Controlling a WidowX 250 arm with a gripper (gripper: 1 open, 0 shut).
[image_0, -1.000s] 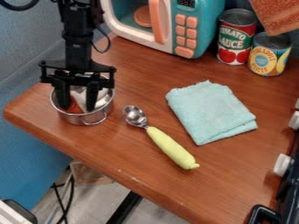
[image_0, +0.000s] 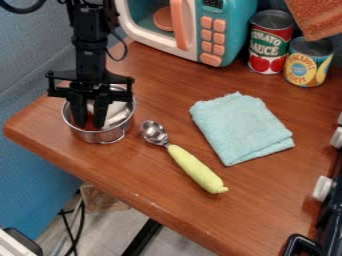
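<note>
My black gripper (image_0: 96, 106) is down inside a steel pot (image_0: 112, 131) at the left side of the wooden table (image_0: 167, 200). Something white and something reddish are in the pot, partly hidden behind the fingers; whether the fingers hold either is not clear. To the right of the pot lies a metal spoon (image_0: 155, 133) with a pale yellow handle (image_0: 197, 169), with a folded light blue cloth (image_0: 242, 128) beside it.
A teal toy microwave (image_0: 214, 30) stands at the back, with two cans (image_0: 269, 45) (image_0: 307, 65) to its right. A black appliance (image_0: 315, 220) lines the right edge. The front middle of the table is clear.
The gripper has shifted slightly within the pot, and the contents show a little differently around the fingers. The other objects have not moved.
</note>
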